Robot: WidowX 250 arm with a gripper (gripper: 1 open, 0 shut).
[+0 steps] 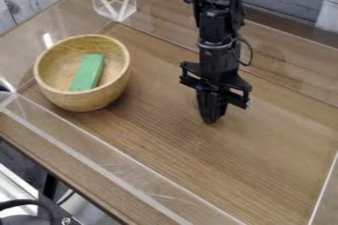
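The black robot arm reaches down from the top of the view to the middle of the wooden table (172,170). Its gripper (211,109) points down at the tabletop, low over it or touching it, and looks shut, with nothing visible between its dark fingers. A round tan bowl (63,83) on the left holds a green block (87,71), well apart from the gripper.
A clear angular stand (114,4) is at the back left and a white cylindrical object (329,12) at the back right edge. The front and right of the table are clear. Dark cables show at the bottom left.
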